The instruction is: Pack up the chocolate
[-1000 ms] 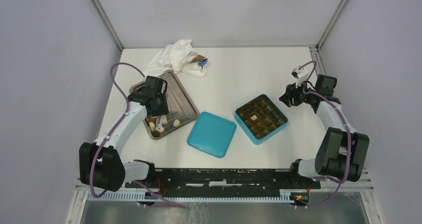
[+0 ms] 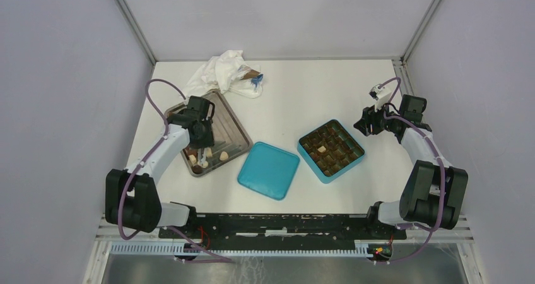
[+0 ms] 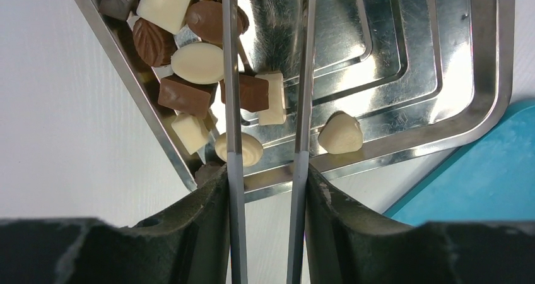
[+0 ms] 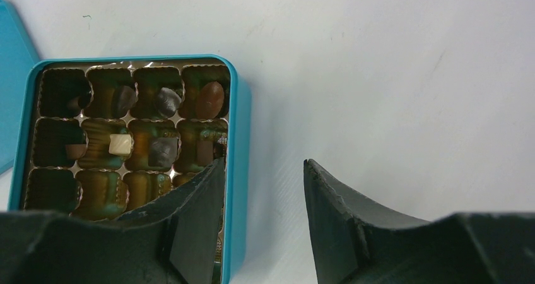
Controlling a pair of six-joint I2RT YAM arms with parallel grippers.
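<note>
My left gripper is shut on metal tongs (image 3: 233, 120), whose two long arms stand apart and run out of the left wrist view's top edge, so their tips are hidden. Below them lies a metal tray (image 2: 236, 126). Brown and cream chocolates crowd its left side, among them a white oval (image 3: 198, 63) and a brown block (image 3: 185, 96); a cream piece (image 3: 340, 134) lies alone. The turquoise box (image 2: 312, 164) has a gold compartment insert. Several compartments hold chocolates, including a cream cube (image 4: 120, 144). Beside the box my right gripper is open and empty.
A turquoise lid (image 2: 269, 170) lies flat between tray and box. Crumpled white plastic (image 2: 224, 72) lies behind the tray, touching or close to its back edge. The table's middle back is clear.
The left arm has shifted slightly to the right over the tray, its forearm swinging inward a little. The right arm, box and lid have not moved.
</note>
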